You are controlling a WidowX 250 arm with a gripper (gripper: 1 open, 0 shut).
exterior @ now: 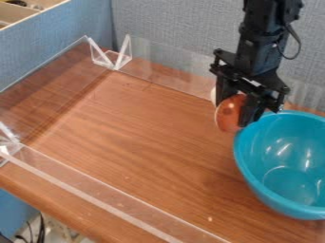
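My black gripper (244,95) is shut on an orange, rounded object (229,115), held just above and left of the rim of a teal bowl (282,178) at the right of the wooden surface. A pale, partly hidden shape shows behind the gripper; I cannot tell what it is.
The wooden surface (140,152) is clear in the middle and left. Clear plastic barriers with white corner brackets (109,58) edge it. A grey padded wall stands behind, and cables hang at the lower left outside the surface.
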